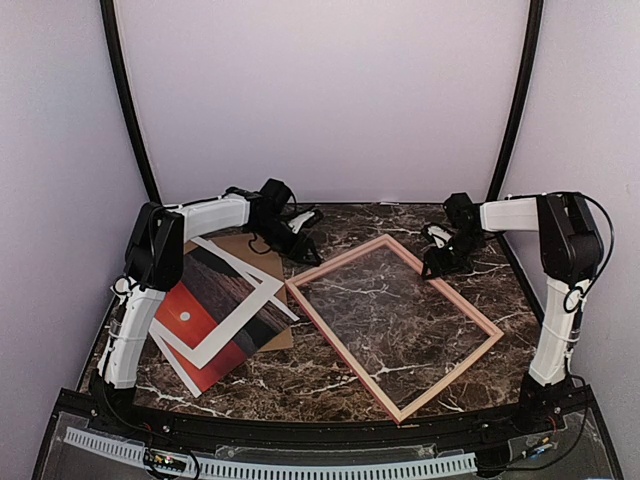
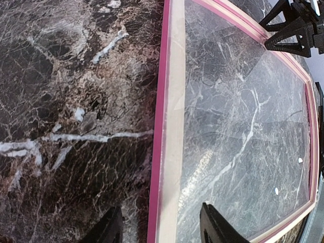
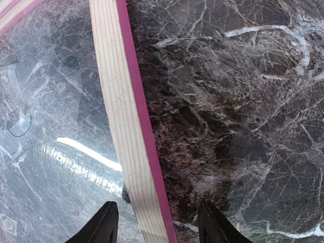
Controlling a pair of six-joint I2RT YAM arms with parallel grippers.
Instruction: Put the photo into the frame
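The wooden frame (image 1: 450,302) with pink sides and a clear pane (image 1: 380,320) lies tilted on the marble table. My left gripper is open, its fingers either side of the frame's upper-left bar (image 2: 169,111). My right gripper stands open over the upper-right bar (image 3: 124,111), one finger on each side, nothing gripped. The photo (image 1: 190,330), red and dark, lies at the left with a white mat (image 1: 215,340) and brown backing board (image 1: 270,340), partly under the left arm.
The marble table (image 1: 260,390) is bare in front and right of the frame. Walls stand at the back and both sides.
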